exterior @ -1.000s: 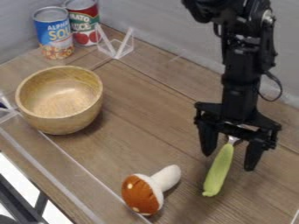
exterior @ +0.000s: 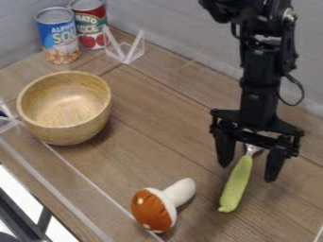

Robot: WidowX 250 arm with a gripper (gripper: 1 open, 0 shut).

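Observation:
My black gripper (exterior: pixel 248 161) is at the right of the camera view, open, its fingers straddling the upper end of a long pale green vegetable-like object (exterior: pixel 235 187) lying on the wooden table (exterior: pixel 164 85). Part of that object is hidden by the gripper. A toy mushroom (exterior: pixel 155 211) with an orange cap and white stem lies at the front, left of the green object. A wooden bowl (exterior: pixel 63 113) sits at the left.
Two cans, one blue-labelled (exterior: pixel 59 36) and one red (exterior: pixel 90 21), stand at the back left beside clear plastic pieces. A wall runs along the back. The table's middle is clear.

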